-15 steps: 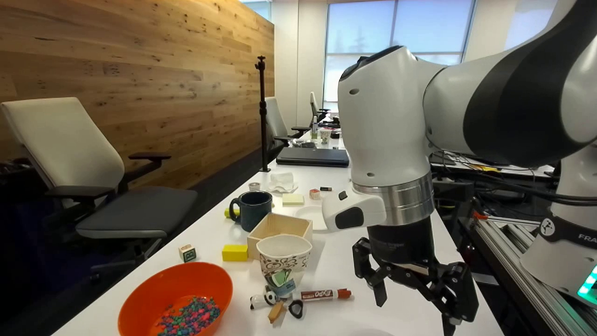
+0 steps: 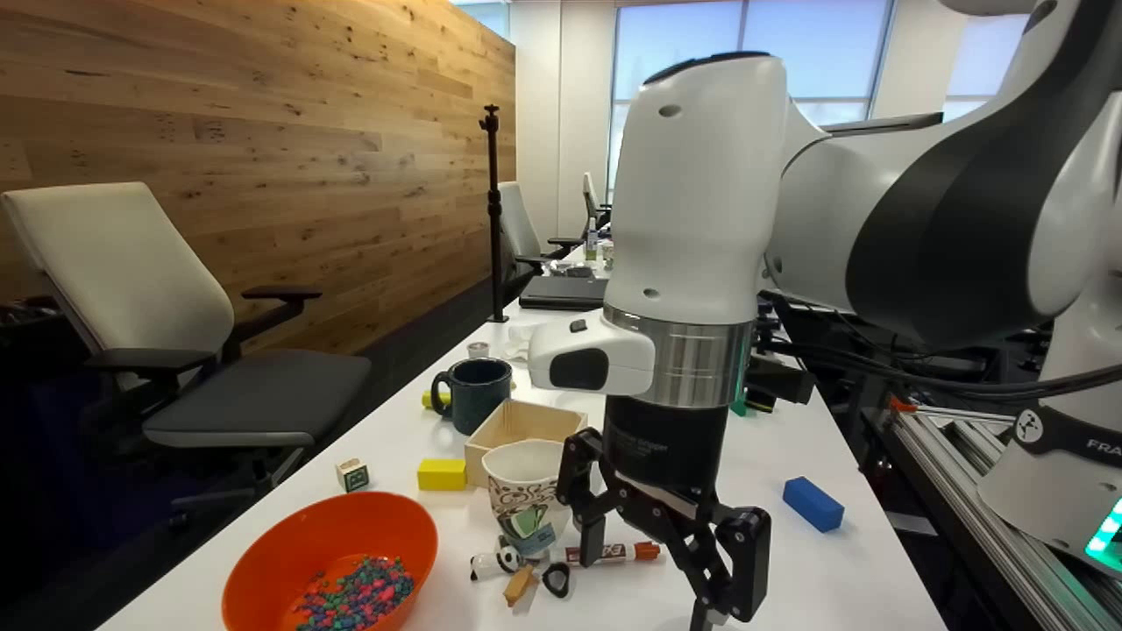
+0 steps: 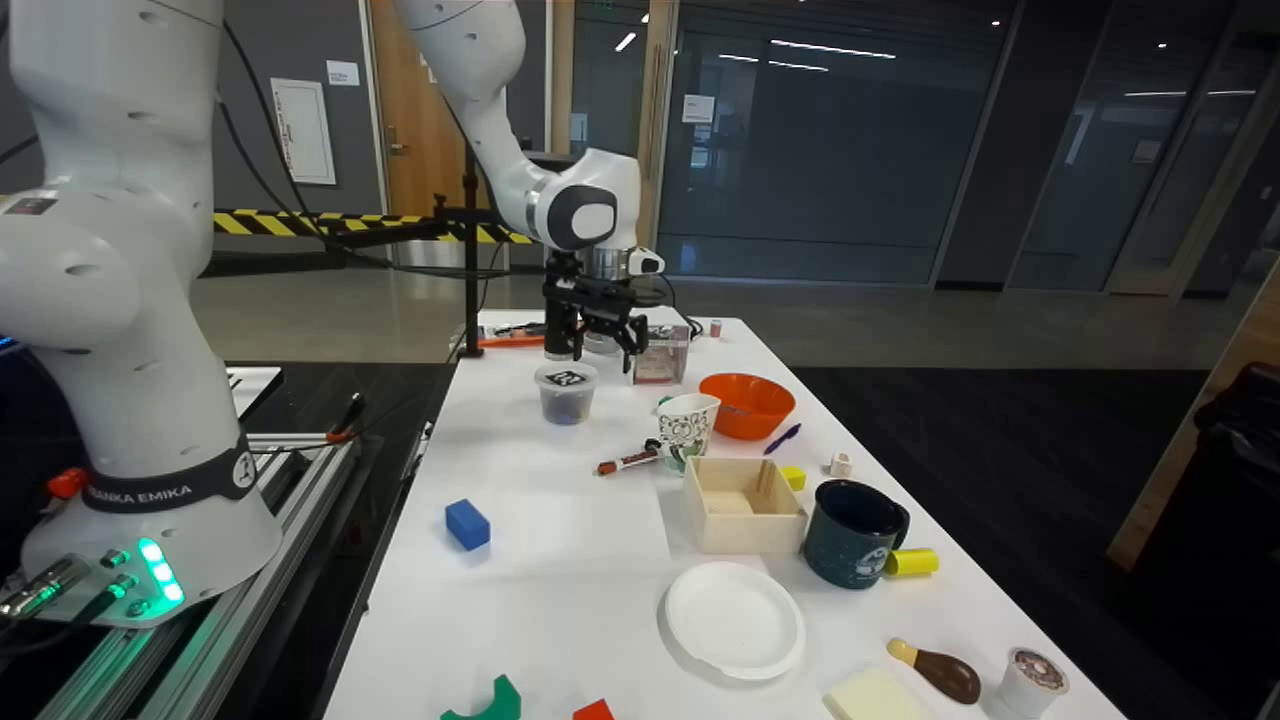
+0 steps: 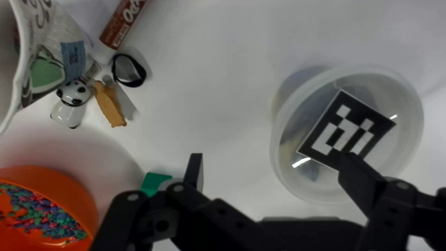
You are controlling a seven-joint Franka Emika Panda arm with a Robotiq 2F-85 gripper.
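My gripper is open above the table, its two fingers spread apart with nothing between them. In the wrist view the right finger overlaps the near edge of a clear round tub (image 4: 288, 167), which has a black-and-white marker card (image 4: 351, 129) on it. The left finger is over bare table near a green block (image 4: 154, 182). An orange bowl (image 4: 62, 184) with small coloured pebbles lies at the lower left, and a patterned paper cup (image 4: 46, 54) at the upper left. Whether the finger touches the tub cannot be told.
A red-brown marker (image 4: 119, 27), a panda figure (image 4: 73, 98) and a small orange figure (image 4: 109, 104) lie near the cup. Farther along stand a wooden box (image 3: 750, 528), a dark mug (image 3: 846, 540) and a white plate (image 3: 734, 624). A blue block (image 3: 468, 524) sits apart with clear table around it.
In exterior view 1 the arm and its gripper have shifted left, closer to the cup and marker. The gripper remains open, and the bowl, cup and box are where they were.
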